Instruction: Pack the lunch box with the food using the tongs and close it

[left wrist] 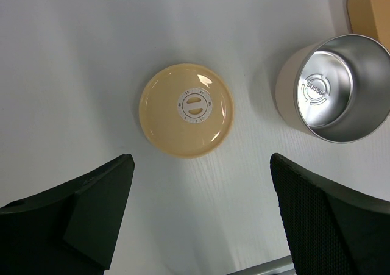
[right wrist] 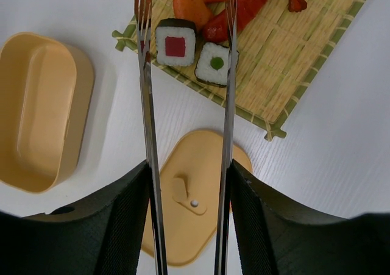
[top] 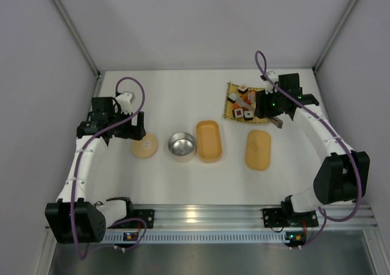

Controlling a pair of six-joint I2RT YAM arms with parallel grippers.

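My right gripper holds long metal tongs, part open, their tips over the bamboo mat (right wrist: 286, 61) of food: sushi with a red square (right wrist: 175, 41), sushi with a green dot (right wrist: 211, 63), red sausage (right wrist: 250, 3) and smaller pieces. Nothing shows between the tips clearly. An empty tan box (right wrist: 36, 104) and tan lid (right wrist: 183, 232) lie nearby. My left gripper is open above the table, near a round lid (left wrist: 177, 128) and steel cup (left wrist: 329, 92).
The cup and tan box (top: 209, 142) stand mid-table. The table's back left and front middle (top: 195, 183) are clear. Walls bound both sides.
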